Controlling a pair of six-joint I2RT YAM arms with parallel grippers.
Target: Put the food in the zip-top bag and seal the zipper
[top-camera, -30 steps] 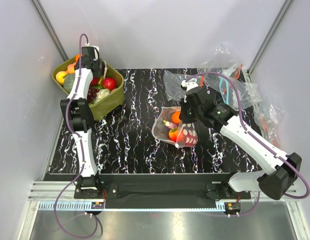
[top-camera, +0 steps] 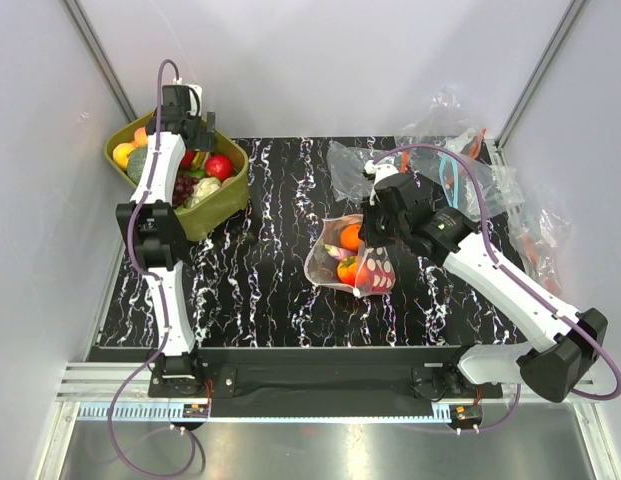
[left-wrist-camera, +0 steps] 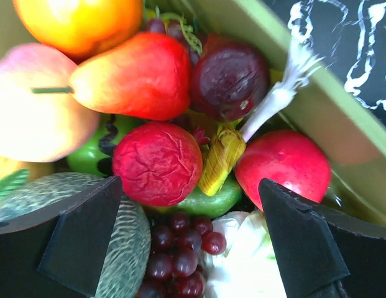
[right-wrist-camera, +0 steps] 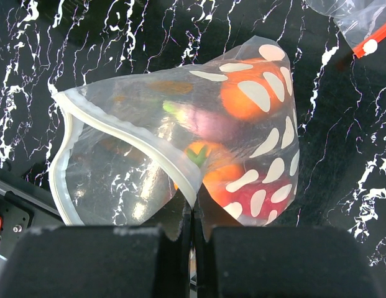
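Observation:
My left gripper hangs open over the green basket (top-camera: 227,207), nothing between its fingers. Below it, the left wrist view shows a wrinkled red fruit (left-wrist-camera: 156,164), a spring onion (left-wrist-camera: 270,110), a red pear (left-wrist-camera: 140,77), a dark round fruit (left-wrist-camera: 230,81), a red apple (left-wrist-camera: 283,164) and dark grapes (left-wrist-camera: 180,254). On the table, the clear zip top bag (right-wrist-camera: 133,133) lies with its mouth spread. Inside it are an orange fruit (right-wrist-camera: 245,93), a purple-and-white vegetable (right-wrist-camera: 202,121) and an orange pepper (right-wrist-camera: 214,167). My right gripper is shut on the bag's white zipper edge.
Several empty clear bags (top-camera: 440,150) with coloured sliders lie at the back right, behind my right arm. Between basket and bag the black marbled table (top-camera: 265,250) is bare. Walls stand close on the left, right and back.
Over the basket, my left gripper has shifted slightly toward the back. The right arm and the bag look unmoved.

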